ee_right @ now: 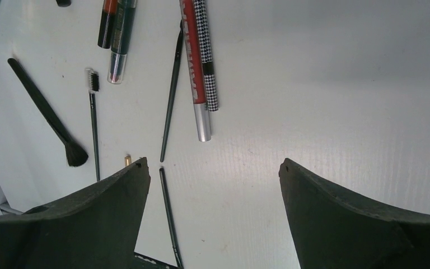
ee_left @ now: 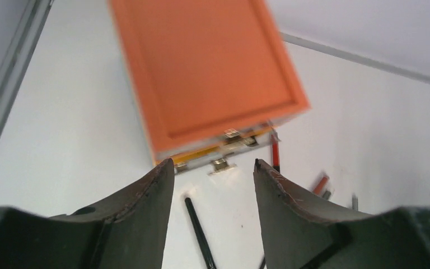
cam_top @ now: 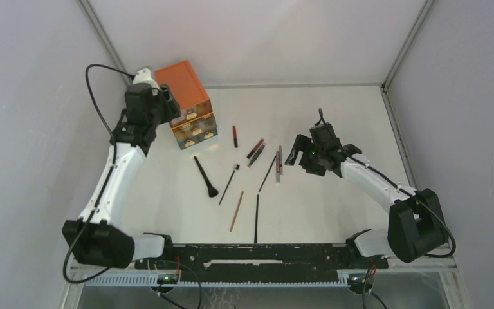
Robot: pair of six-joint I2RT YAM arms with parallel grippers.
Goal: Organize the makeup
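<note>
An orange-topped organizer with clear drawers stands at the back left. My left gripper is over its left part, fingers apart with nothing held; the view is blurred. My right gripper stands open at right, above bare table. Makeup lies in the middle: a large brush, a spoolie, red-and-silver pencil, houndstooth pencil, thin brushes, a wooden stick, a red stick and two short tubes.
Walls bound the table at the sides and back. Bare table is at the back right and front right.
</note>
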